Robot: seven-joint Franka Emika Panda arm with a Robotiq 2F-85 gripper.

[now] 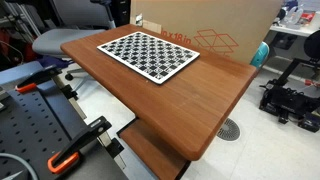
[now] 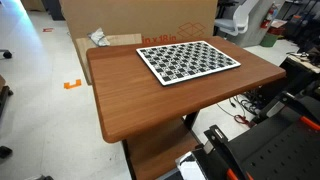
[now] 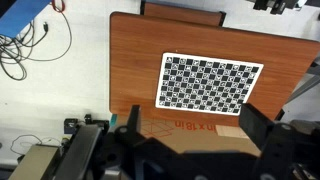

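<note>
A flat black-and-white checkerboard [image 1: 148,57] lies on a brown wooden table [image 1: 205,95]. In exterior view 2 the same checkerboard [image 2: 187,62] sits towards the table's back edge. From above, the wrist view shows the whole checkerboard [image 3: 208,83] flat, with bare wood to its left and right. My gripper shows as two dark fingers at the bottom of the wrist view, spread wide apart. Nothing shows held between them. The board lies beyond the fingertips, apparently well clear of them. Neither exterior view clearly shows the gripper.
A large cardboard sheet [image 2: 150,18] stands along the table's back edge. Crumpled white material [image 2: 98,38] is stuck near its end. A black perforated surface [image 1: 38,130] with orange-ringed fittings borders the front. Cables [image 3: 35,45] lie on the floor. Most of the tabletop is bare.
</note>
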